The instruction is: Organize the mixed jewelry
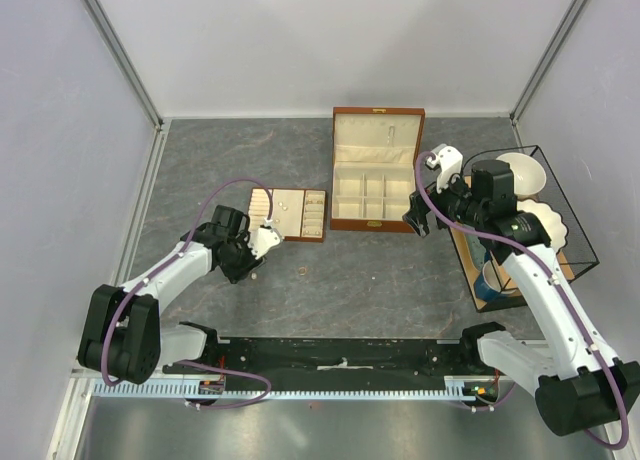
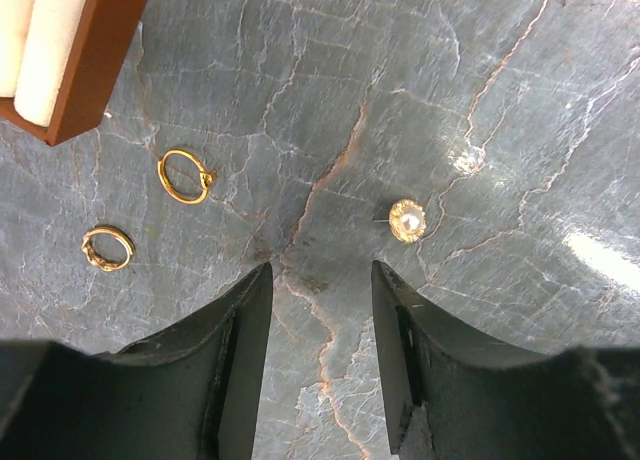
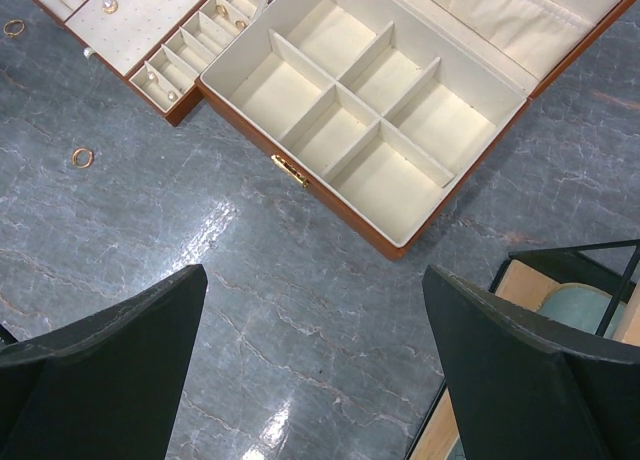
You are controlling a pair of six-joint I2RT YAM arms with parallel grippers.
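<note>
My left gripper hangs open over the table, with a gold pearl earring (image 2: 407, 220) just ahead and right of its fingers and two gold rings, one (image 2: 182, 176) near the tray corner, another (image 2: 107, 248) farther left. A brown jewelry tray (image 1: 287, 213) with ring rolls, a padded panel and small slots holds several pieces. The open compartment box (image 1: 373, 195) beside it looks empty. Another gold ring (image 3: 82, 157) lies on the bare table. My right gripper is open above the table, right of the box.
A wire rack (image 1: 578, 265) with plates and blue cups stands at the far right. The front middle and back left of the dark marble table are mostly clear.
</note>
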